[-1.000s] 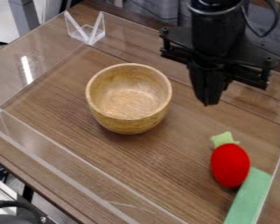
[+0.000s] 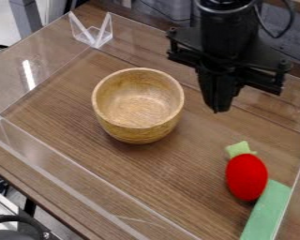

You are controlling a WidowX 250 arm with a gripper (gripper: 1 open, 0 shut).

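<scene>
The black gripper (image 2: 220, 96) points down from the upper right of the camera view, above the table and to the right of a round wooden bowl (image 2: 138, 103). It looks shut, with nothing visible between its fingers. A red rounded object (image 2: 247, 176) with a small light-green top (image 2: 238, 149) lies at the lower right, below the gripper in the image. A green flat object (image 2: 265, 216) lies beside it at the bottom right.
A clear plastic holder (image 2: 93, 28) stands at the back left. The wooden table (image 2: 127, 187) is clear at the left and front. Cables run along the left edge beyond the table.
</scene>
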